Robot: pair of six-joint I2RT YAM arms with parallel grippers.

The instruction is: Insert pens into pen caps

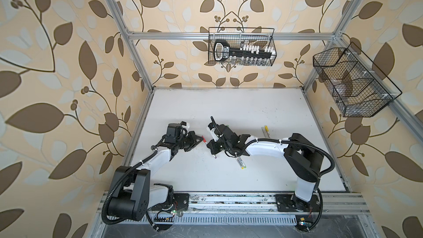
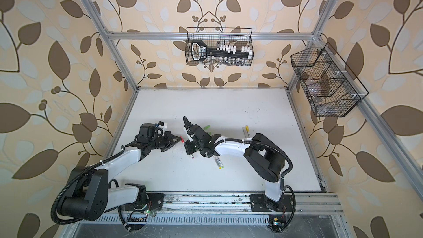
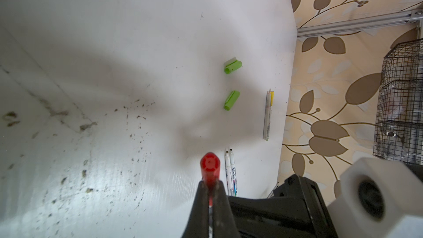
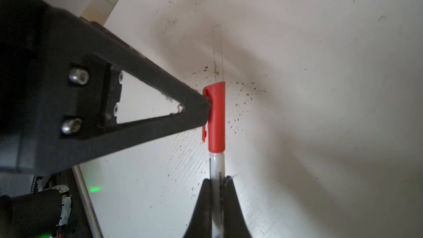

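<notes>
A red pen cap is pinched in my left gripper, which is shut on it. In the right wrist view this red cap sits at the left gripper's fingertips, its mouth toward my right gripper. A white pen stands between the fingers of my right gripper, shut on its barrel. Pen and cap lie in one line, and no gap shows where the barrel meets the cap's mouth. How deep the pen reaches inside is hidden.
Two green caps lie loose on the white table. In front of them are two white pens side by side, and to their right a yellow-ended pair. Wire baskets hang on the frame, clear of the arms. The table's back half is free.
</notes>
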